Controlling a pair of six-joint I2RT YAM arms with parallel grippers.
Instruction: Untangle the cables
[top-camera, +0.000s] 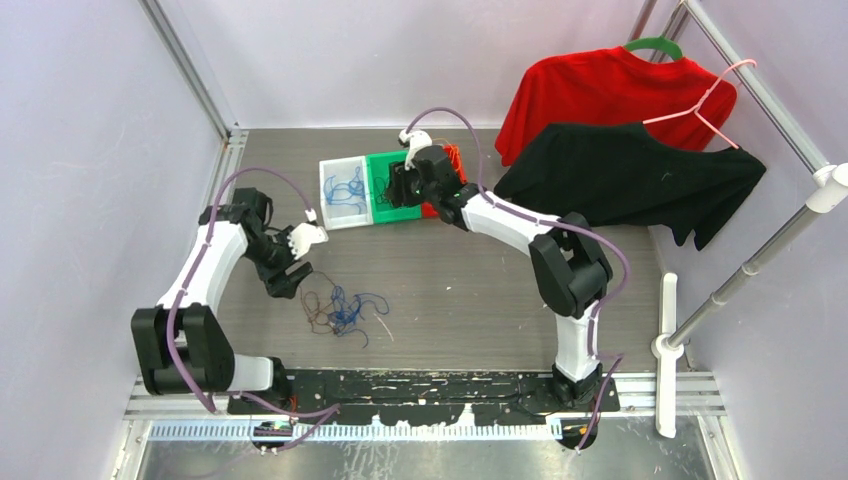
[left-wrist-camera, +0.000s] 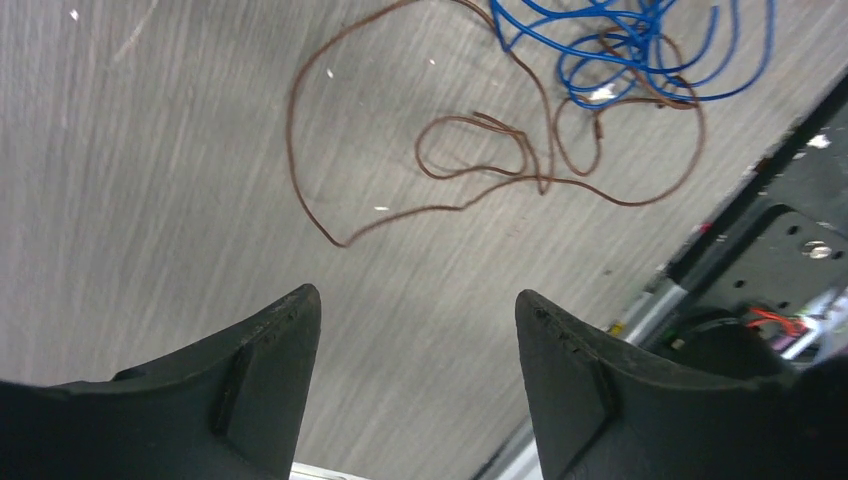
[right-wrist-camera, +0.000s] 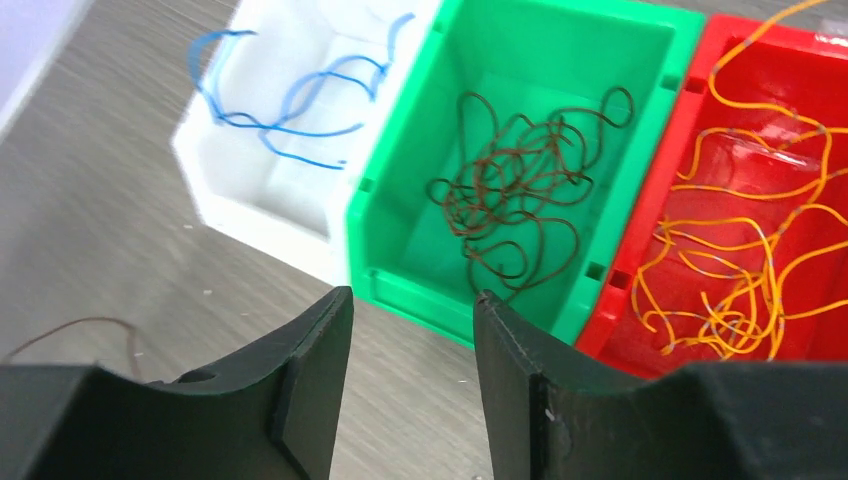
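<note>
On the grey table a brown cable (left-wrist-camera: 295, 140) and a dark blue cable (left-wrist-camera: 640, 45) overlap, the brown one running in loose loops out from under the blue. My left gripper stands open above the table beside them, nothing between its fingers. Behind it are three joined bins. The white bin (right-wrist-camera: 250, 225) holds a light blue cable (right-wrist-camera: 320, 75); the green bin (right-wrist-camera: 400, 240) holds a brown cable (right-wrist-camera: 520, 175); the red bin (right-wrist-camera: 680, 130) holds an orange cable (right-wrist-camera: 765, 260). Over the green bin's front edge, my right gripper is open and empty.
A thin pale strip (top-camera: 385, 327) lies right of the tangle. A red shirt (top-camera: 600, 95) and a black shirt (top-camera: 630, 180) hang at the right. The table's middle (top-camera: 460, 290) is clear.
</note>
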